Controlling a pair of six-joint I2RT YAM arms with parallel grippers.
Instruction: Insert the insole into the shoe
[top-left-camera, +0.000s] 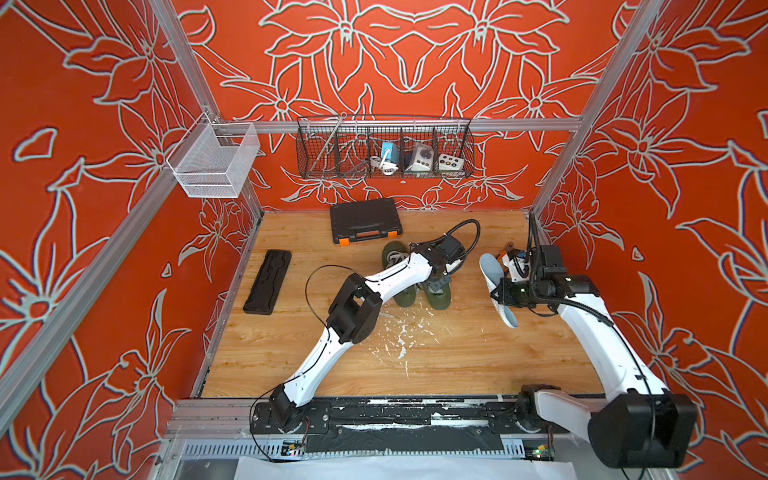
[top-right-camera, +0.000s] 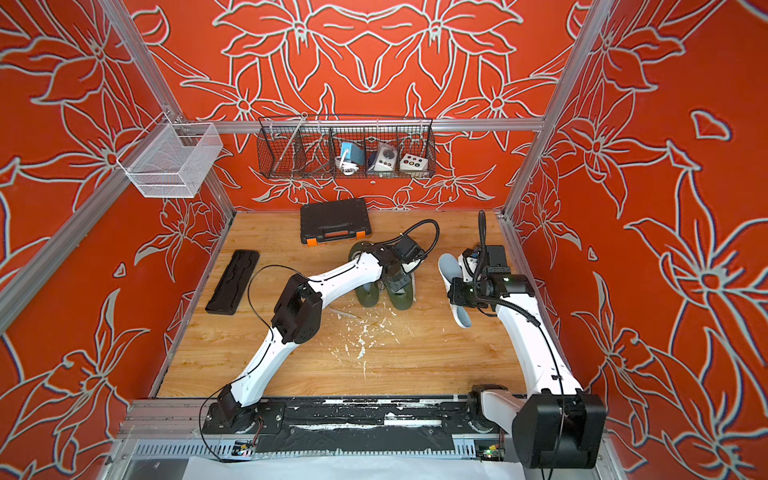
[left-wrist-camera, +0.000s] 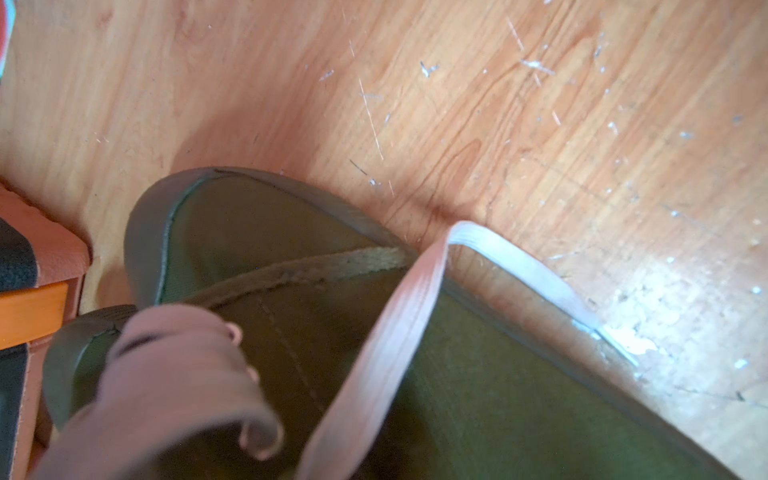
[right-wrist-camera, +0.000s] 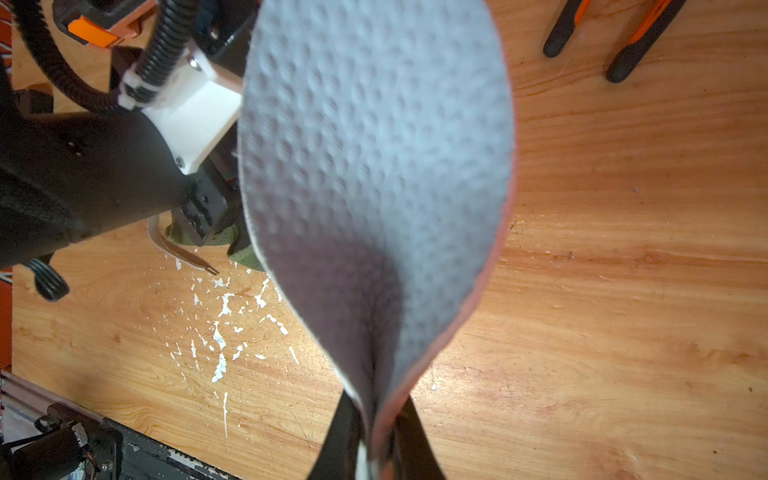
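Two olive canvas shoes, the left shoe (top-left-camera: 404, 296) and right shoe (top-left-camera: 438, 297), stand at mid-table, partly under my left arm; the left wrist view shows olive canvas (left-wrist-camera: 560, 400) and a pale lace (left-wrist-camera: 380, 360) close up. My left gripper (top-left-camera: 436, 284) is down at the shoes, shut; its fingers are hidden. My right gripper is shut on the grey-blue, dimpled insole (right-wrist-camera: 376, 144), held upright and bent at the grip, to the right of the shoes.
A black case (top-left-camera: 364, 216) with orange latches lies behind the shoes, and a long black tray (top-left-camera: 266, 284) at left. Orange-handled tools (right-wrist-camera: 652, 32) lie near the right arm. Wire baskets hang above. The front of the table is clear.
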